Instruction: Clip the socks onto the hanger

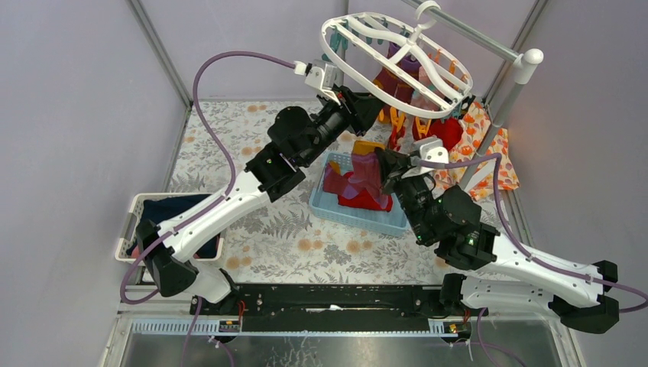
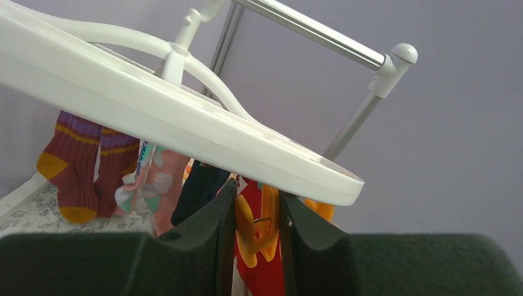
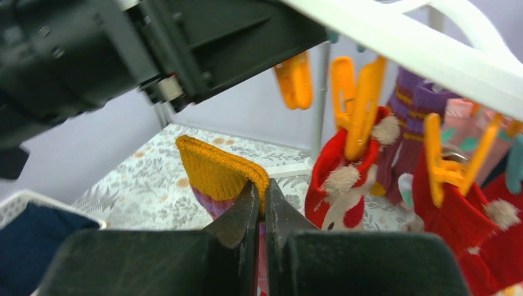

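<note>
The white round hanger hangs from the rail, with orange clips and socks clipped on it. My left gripper is just under its rim, fingers part open around an orange clip. My right gripper is shut on a purple sock with yellow top, held below and in front of the hanger. In the right wrist view red socks hang from neighbouring clips.
A blue basket with red socks sits under the hanger. A white basket with dark cloth stands at the left. The rail post rises at the right.
</note>
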